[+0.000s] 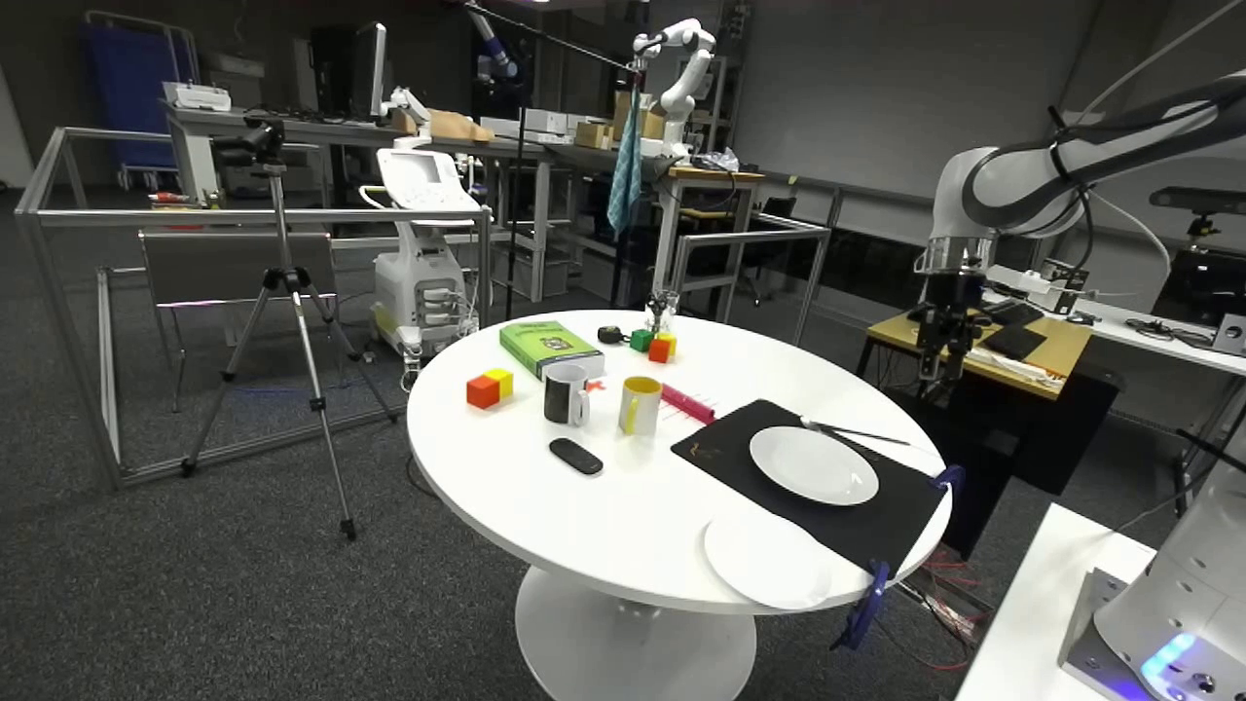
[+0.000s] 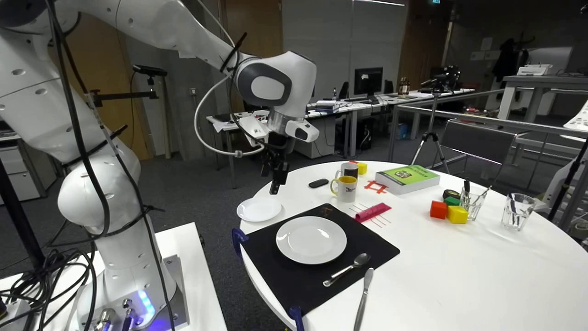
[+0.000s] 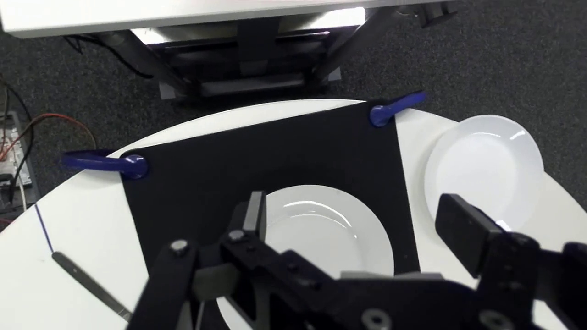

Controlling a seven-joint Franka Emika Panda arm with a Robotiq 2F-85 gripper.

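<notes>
My gripper hangs high above the round table, its fingers wide apart with nothing between the fingers. In the wrist view a white plate lies below on the black placemat, partly covered by the gripper. A second white plate sits on bare table at the right, near the edge. Exterior view 2 shows my gripper high above the placemat and in front of that second plate. A spoon rests on the mat, and a knife lies beside it.
Blue clamps pin the mat at the table edge. Farther back are a yellow-white mug, a black-white mug, a green book, coloured cubes and two glasses. Bare tabletop extends right of the knife.
</notes>
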